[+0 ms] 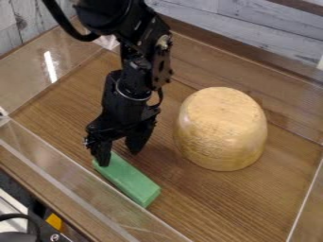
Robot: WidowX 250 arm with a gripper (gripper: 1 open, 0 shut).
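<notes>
My black gripper (120, 142) hangs low over the wooden tray floor, its fingers spread open. A green rectangular block (130, 184) lies on the wood just below and in front of the fingertips, near the tray's clear left wall. The near finger is at the block's upper end; I cannot tell whether it touches.
A large round tan object (221, 130) rests to the right of the gripper. The wooden floor (252, 208) is clear at the front right and toward the back. Clear walls edge the tray, with cables outside at the lower left.
</notes>
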